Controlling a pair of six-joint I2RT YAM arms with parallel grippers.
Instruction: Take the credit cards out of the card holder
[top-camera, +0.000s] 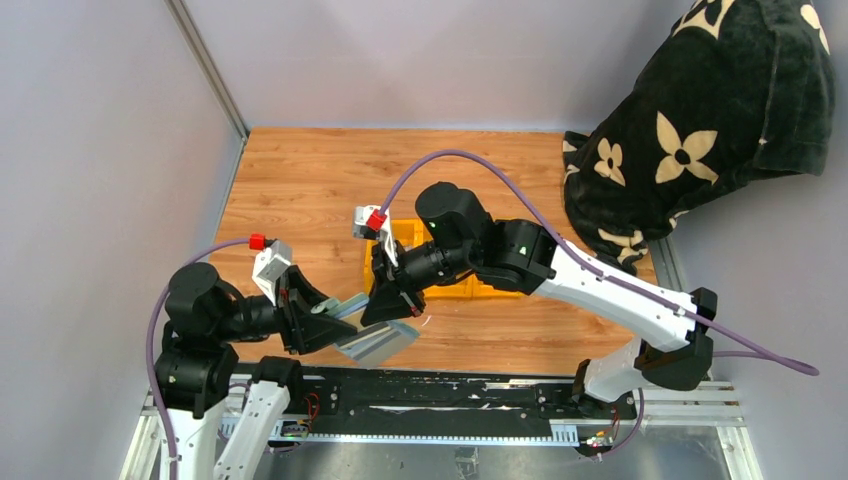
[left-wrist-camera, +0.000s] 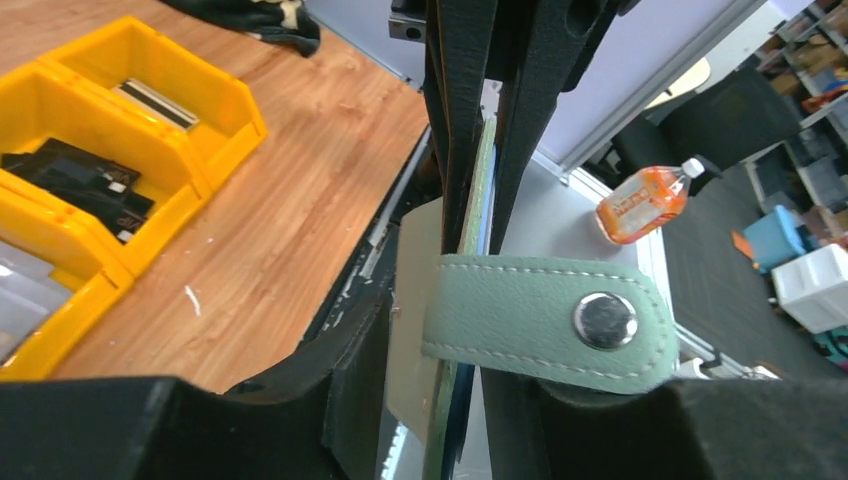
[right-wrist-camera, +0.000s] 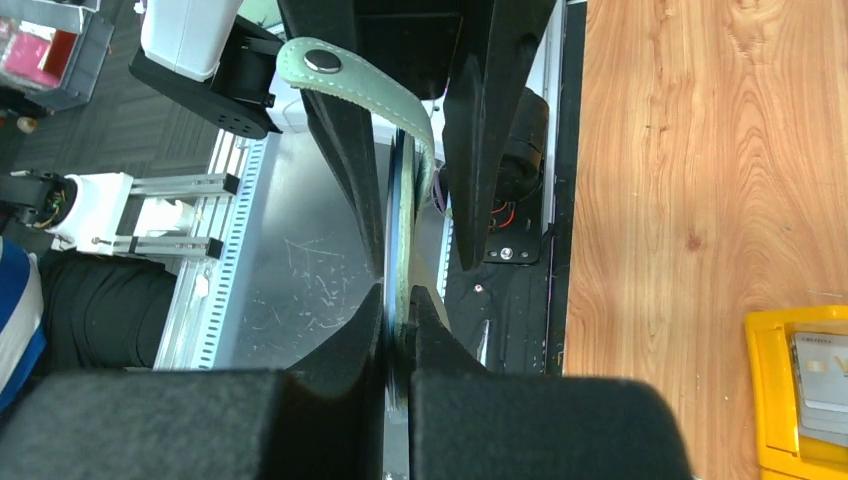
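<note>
The mint card holder (top-camera: 375, 345) with its snap strap (left-wrist-camera: 550, 315) is upright in mid-air between the grippers, card edges showing. My right gripper is shut on it. My left gripper (top-camera: 320, 325) surrounds it from the other side, part open; in the left wrist view its fingers stand on either side of the holder. Whether they touch it is unclear.
Yellow bins (left-wrist-camera: 222, 145) with cards and dark items stand on the wooden table (top-camera: 300, 180) behind the holder, partly hidden in the top view. A black patterned cloth (top-camera: 690, 120) fills the back right.
</note>
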